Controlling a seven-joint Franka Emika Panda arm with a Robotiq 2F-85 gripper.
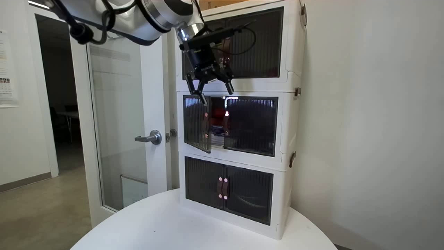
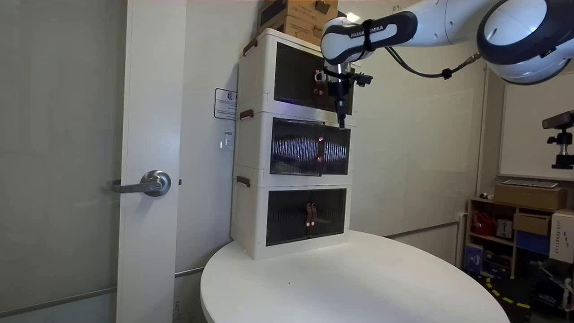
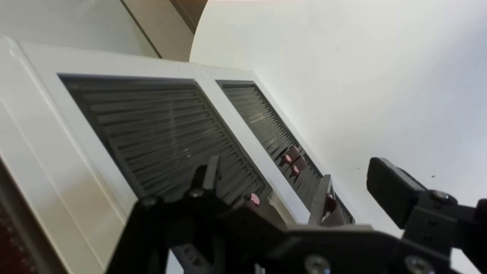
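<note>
A white cabinet (image 1: 235, 85) of three stacked units stands on the round table, each with dark ribbed doors. The middle unit's left door (image 1: 196, 125) is swung partly outward, and its right door (image 1: 252, 127) looks closed. Through the gap, something red and dark shows inside. My gripper (image 1: 217, 96) is open, pointing down near the top edge of the middle unit, above the swung door. Its fingers (image 3: 392, 191) are spread wide in the wrist view, with no object seen held between them. Whether a fingertip touches the door cannot be told.
The bottom unit's doors (image 1: 228, 189) are closed. Bare white tabletop (image 2: 344, 274) spreads in front of the cabinet. A glass-paned door with a lever handle (image 1: 150, 137) stands to the left, and cardboard boxes (image 2: 298, 21) sit on top of the cabinet.
</note>
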